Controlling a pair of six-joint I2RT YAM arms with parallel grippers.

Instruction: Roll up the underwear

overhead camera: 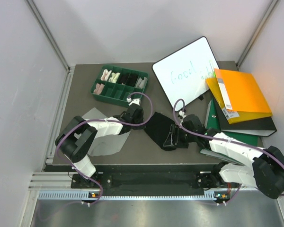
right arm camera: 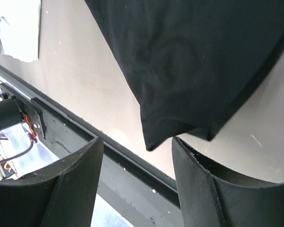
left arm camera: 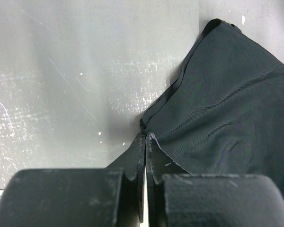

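Note:
The black underwear (overhead camera: 158, 127) lies flat in the middle of the table. In the left wrist view my left gripper is shut at a folded corner of the dark fabric (left arm camera: 222, 104); whether cloth is between its tips I cannot tell. My right gripper is open, over the near end of the underwear (right arm camera: 189, 80), whose pointed corner sits between and just beyond its fingertips. In the top view the right gripper (overhead camera: 172, 139) hides part of that end.
A green divided box (overhead camera: 104, 97) with rolled garments stands behind. A whiteboard (overhead camera: 184, 71) and stacked folders (overhead camera: 241, 94) fill the right; a pale sheet (overhead camera: 104, 146) lies at left. The table's front edge runs close below the underwear.

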